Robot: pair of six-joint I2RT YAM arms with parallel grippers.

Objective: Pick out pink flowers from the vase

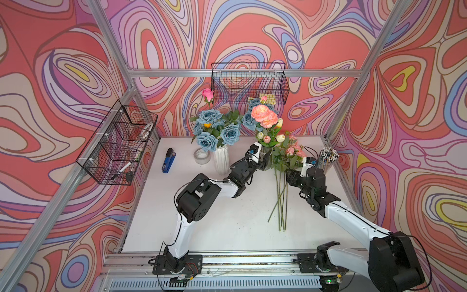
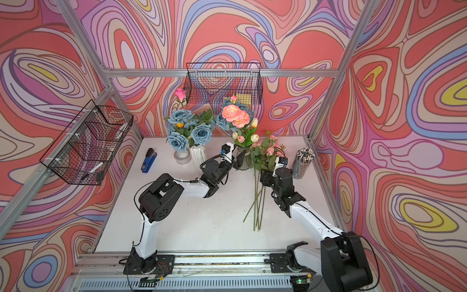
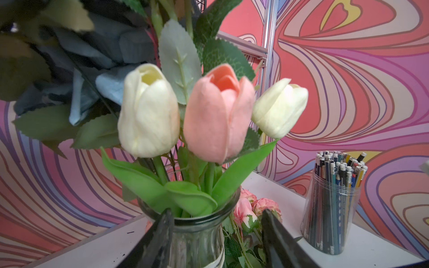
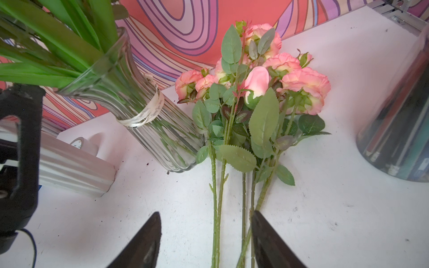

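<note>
A glass vase holds white tulips, a pink tulip, blue roses and large pink flowers. My left gripper is open just in front of it, the pink tulip above its fingers. Cut pink roses with long green stems lie on the table right of the vase. My right gripper hangs open over those stems, nothing held. A white vase of blue roses, with one pink rose on top, stands to the left.
A pencil holder stands at the back right; a tape roll and blue stapler lie at the left. Wire baskets hang on the left and back frames. The front-left table is clear.
</note>
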